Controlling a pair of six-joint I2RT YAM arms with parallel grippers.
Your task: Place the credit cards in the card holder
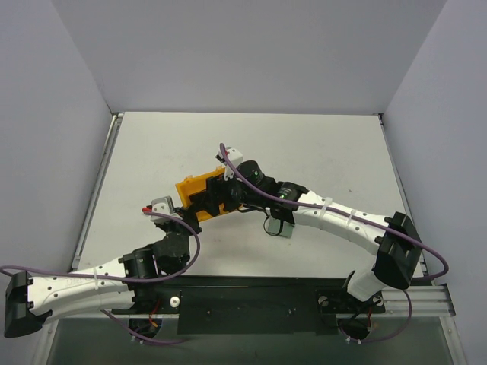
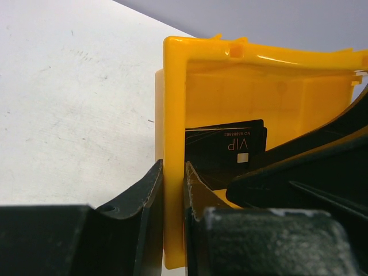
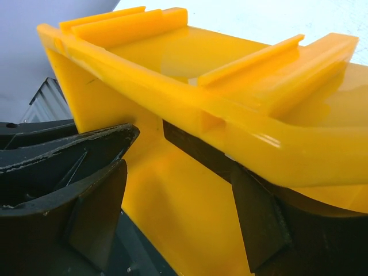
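Note:
The yellow card holder point(image 1: 192, 187) is at the table's middle-left, its side wall pinched between the fingers of my left gripper. Inside it, a black card marked VIP point(image 2: 221, 150) leans against the yellow back, with another dark edge just behind it. My right gripper is open at the holder's mouth, yellow plastic visible between its fingertips. A dark card strip point(image 3: 195, 150) shows under the holder's rim, partly covered by the right finger. From above, the arms hide most of the holder's inside.
A pale green flat object point(image 1: 278, 226) lies on the white table below the right arm. Both grippers are crowded close together at the holder. The back and right of the table point(image 1: 327, 156) are clear.

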